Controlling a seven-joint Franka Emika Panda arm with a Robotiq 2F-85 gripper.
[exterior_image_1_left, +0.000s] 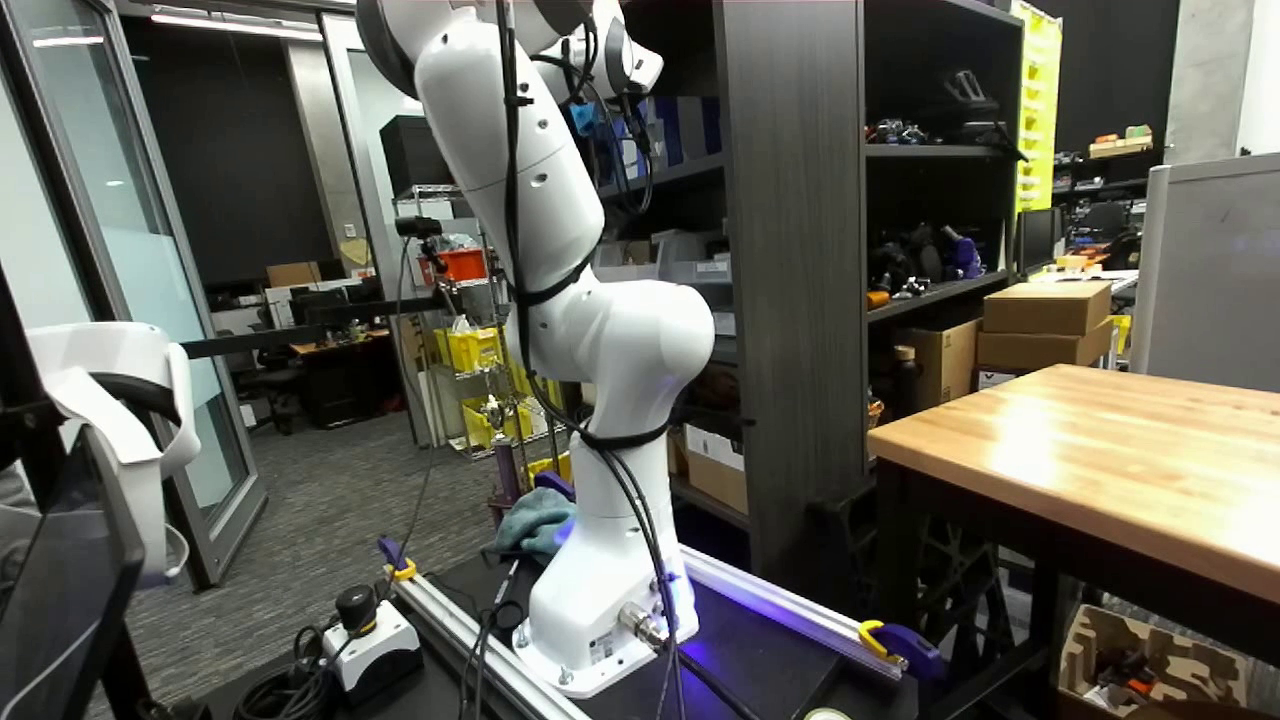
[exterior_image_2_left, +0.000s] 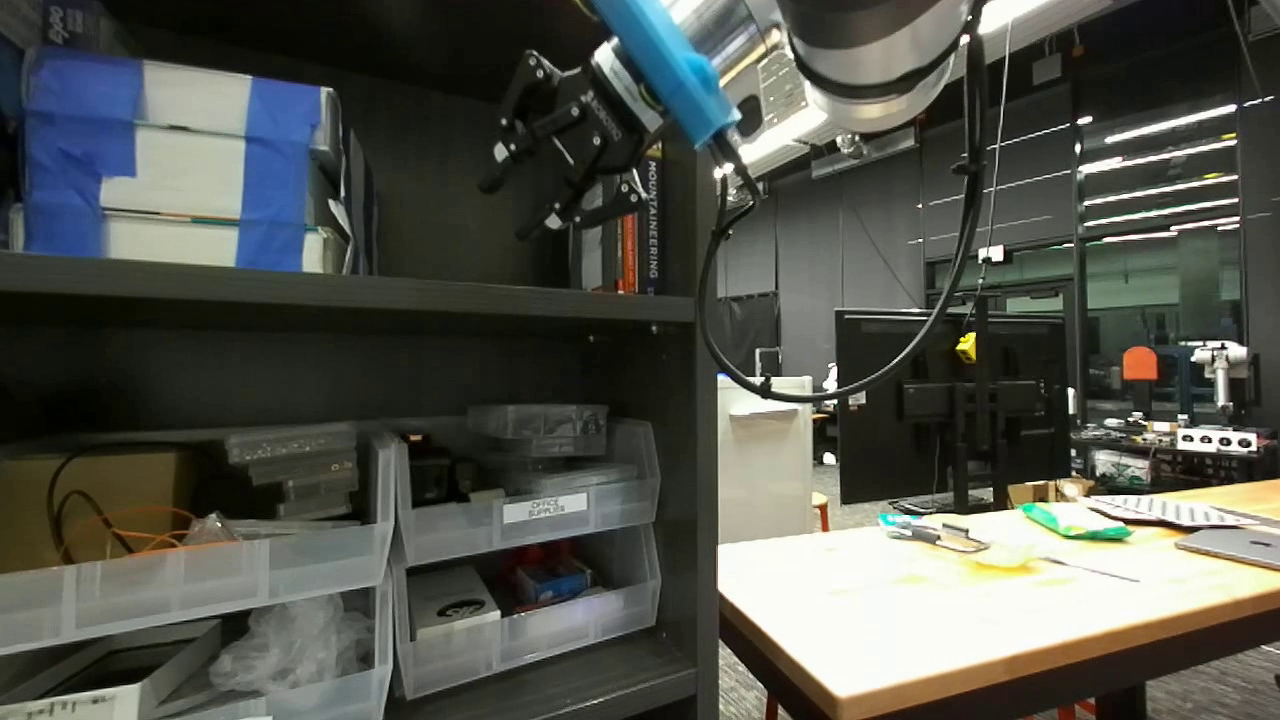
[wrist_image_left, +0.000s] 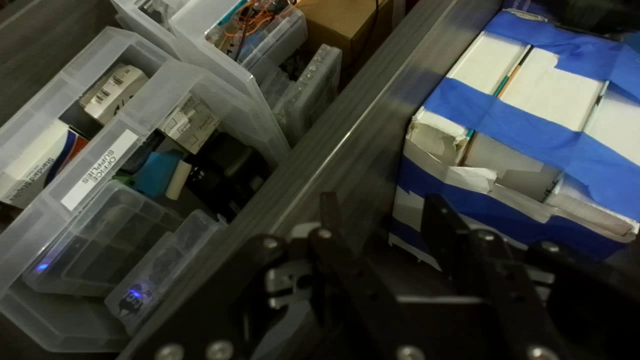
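Observation:
My black gripper (exterior_image_2_left: 509, 206) hangs open and empty in front of the upper shelf (exterior_image_2_left: 504, 288), tilted down to the left in exterior view 2. To its left on that shelf stands a stack of white boxes (exterior_image_2_left: 190, 162) bound with blue tape. Books (exterior_image_2_left: 651, 228) stand upright behind the gripper at the shelf's right end. From the wrist, the spread fingers (wrist_image_left: 354, 282) show along the bottom, with the taped boxes (wrist_image_left: 528, 114) beyond them on the right. Exterior view 1 shows the white arm (exterior_image_1_left: 624, 336), but not the fingers clearly.
Below the shelf are clear bins, one labelled office supplies (exterior_image_2_left: 528, 510), holding small boxes and cases. The shelf's upright side panel (exterior_image_2_left: 705, 480) is close to the arm. A wooden table (exterior_image_2_left: 864, 612) with several items stands to the right.

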